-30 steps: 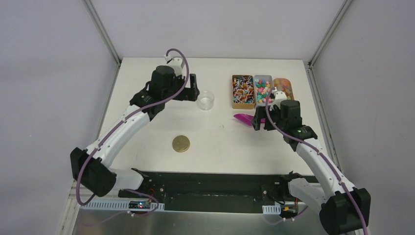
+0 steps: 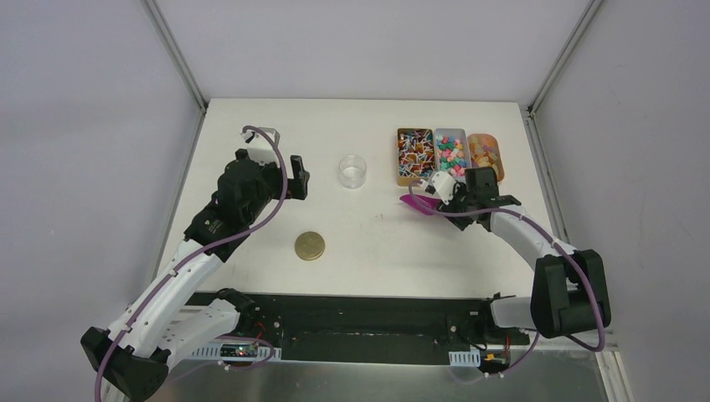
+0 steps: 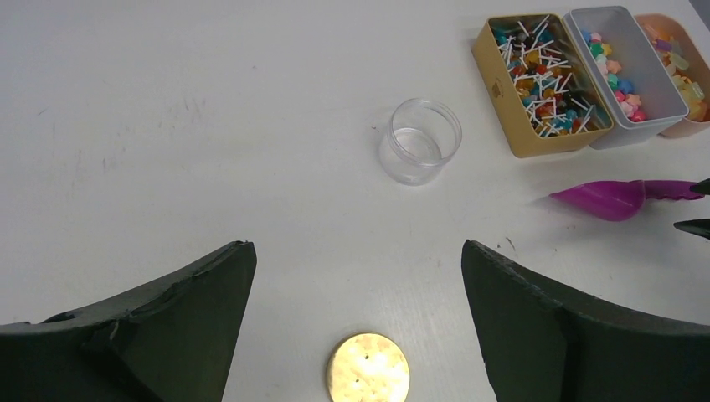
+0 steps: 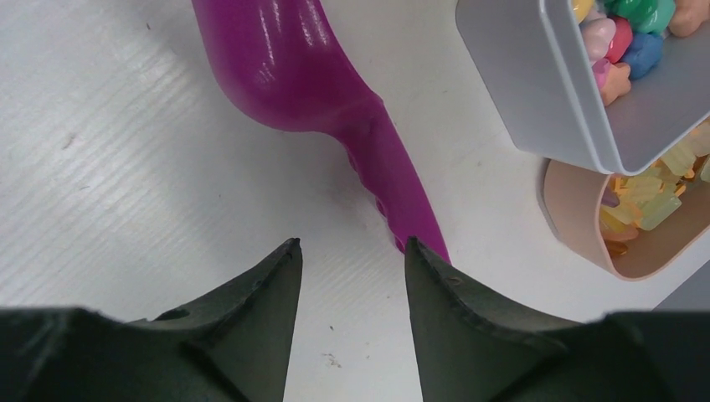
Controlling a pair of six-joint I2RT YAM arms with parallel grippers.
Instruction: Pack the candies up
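Observation:
A purple scoop [image 4: 276,71] lies on the table, its handle [image 4: 393,184] pointing down toward my right gripper. That gripper has a gap between its fingers; the handle's end passes by the right-hand finger [image 4: 435,285], not clasped between the two. To the left of the scoop is an empty clear jar [image 3: 421,138]. A round gold lid [image 2: 310,245] rests flat nearer the table's front. My left gripper is wide open above the table, empty. Candies fill three bins: lollipops in a gold one [image 3: 544,151], colourful pieces in a grey one [image 3: 640,132], gummies in an orange one [image 2: 494,140].
The bins stand side by side at the back right, close beyond the scoop and my right gripper. Between jar, lid and scoop the white table [image 2: 368,260] is bare. Grey walls [image 2: 377,50] enclose the table at the back and sides.
My left arm has drawn back to the left, away from the jar. My right gripper has turned and come in over the scoop's handle. Jar, lid, scoop and bins stay put.

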